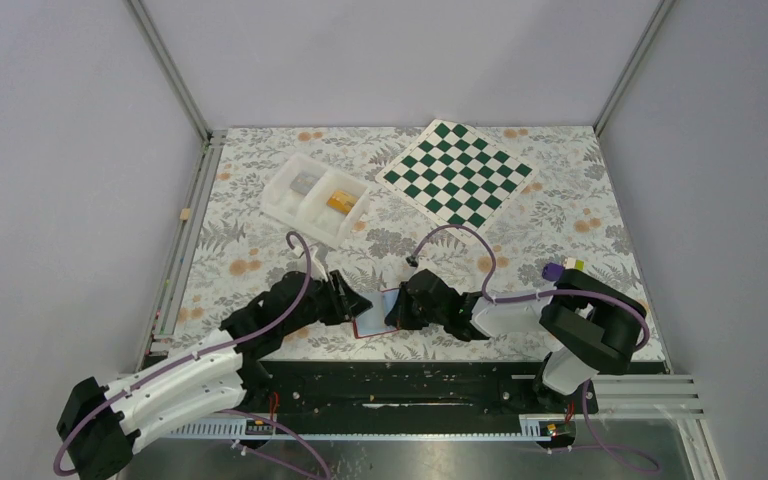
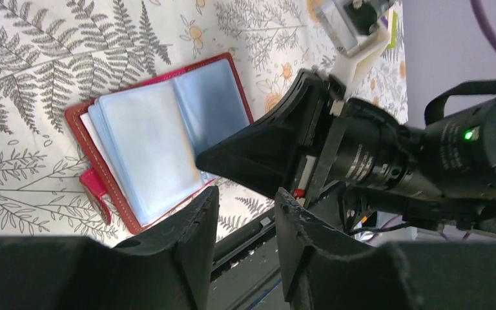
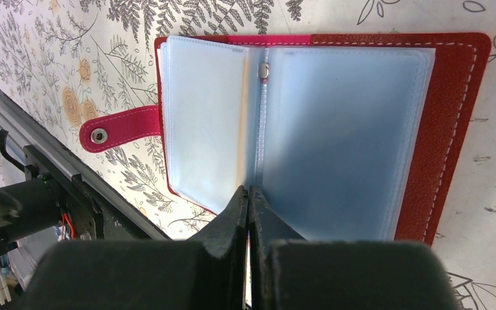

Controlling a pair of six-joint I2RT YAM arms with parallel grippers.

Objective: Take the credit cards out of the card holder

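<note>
The card holder lies spread open on the table, with a red-brown cover and clear bluish sleeves. Its left sleeve stack and right sleeve meet at the middle; no card can be made out clearly in them. My right gripper is shut at the lower part of the middle fold, nothing showing between its fingers. In the left wrist view, my left gripper stands open beside the holder's near edge, its gap empty. The holder's snap strap sticks out to the left.
A white two-compartment tray at the back left holds a grey item and an orange-yellow item. A green-and-white checkered board lies behind. Small purple and yellow blocks sit near the right arm.
</note>
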